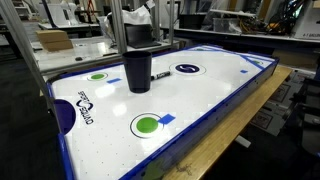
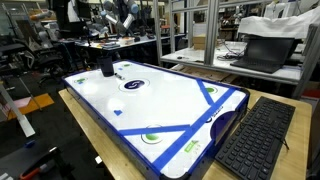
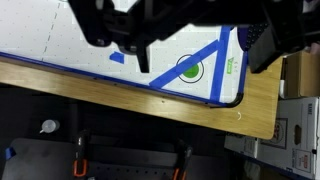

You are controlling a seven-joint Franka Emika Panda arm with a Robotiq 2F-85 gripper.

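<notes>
A black cup point(image 1: 138, 72) stands upright toward the far left part of the white board point(image 1: 205, 88); exterior view 2 shows the same cup point(image 2: 107, 66) at the board's far end. Close beside it on the board lies a small dark marker-like object point(image 1: 161, 75). In the wrist view my gripper is open, its dark blurred fingers set wide apart at the top. Between them only board surface shows, with a green dot point(image 3: 193, 72) and blue tape point(image 3: 187, 68). Neither the cup nor the marker-like object can be made out in the wrist view.
A black keyboard point(image 2: 257, 137) lies on the wooden table beside the board's near end. Behind it a laptop point(image 2: 265, 52) rests on a shelf. Along the board's front runs a bare wooden table edge point(image 3: 150, 103). Most of the board's middle is clear.
</notes>
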